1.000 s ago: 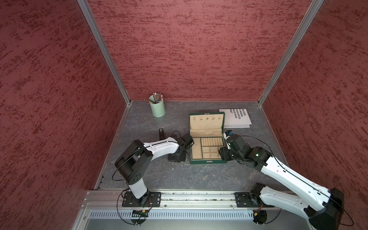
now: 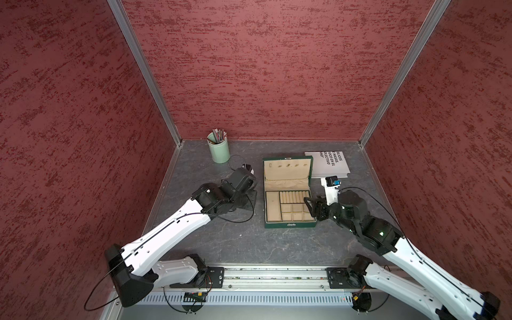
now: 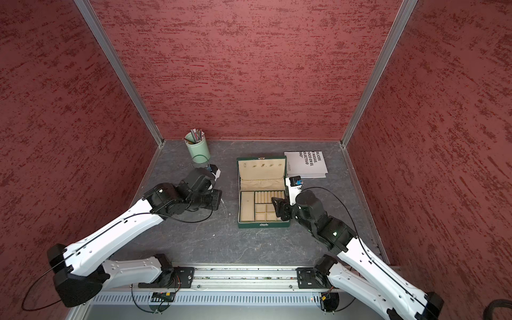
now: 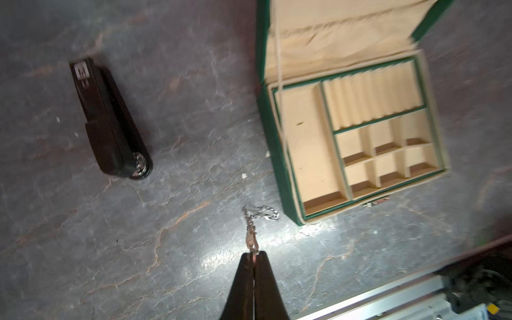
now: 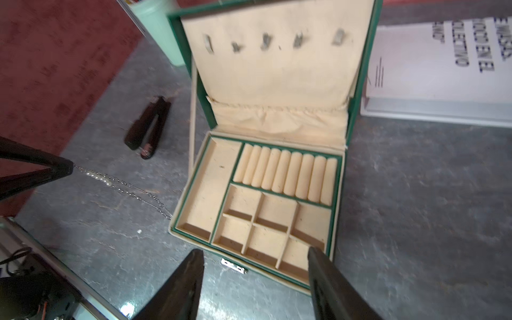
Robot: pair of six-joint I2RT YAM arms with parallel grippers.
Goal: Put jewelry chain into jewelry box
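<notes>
Pinched in my left gripper is a thin silver chain (image 4: 250,234), which hangs down from the shut fingertips. The right wrist view shows the same chain (image 5: 120,185) stretching from those fingers toward the left front corner of the jewelry box; whether its end touches the box or the table I cannot tell. The green jewelry box (image 5: 218,165) stands open, lid up, its cream compartments empty of jewelry. My right gripper is open over the box's front right part, with nothing between its fingers.
A black stapler (image 4: 109,122) lies left of the box. Behind it stands a mint cup (image 2: 219,151) of pencils. White books (image 2: 330,163) lie at the back right. The table in front of the box is clear.
My left arm has risen and drawn back to the left, lifting the chain from the table beside the box. The right gripper has shifted and turned slightly above the box's right side.
</notes>
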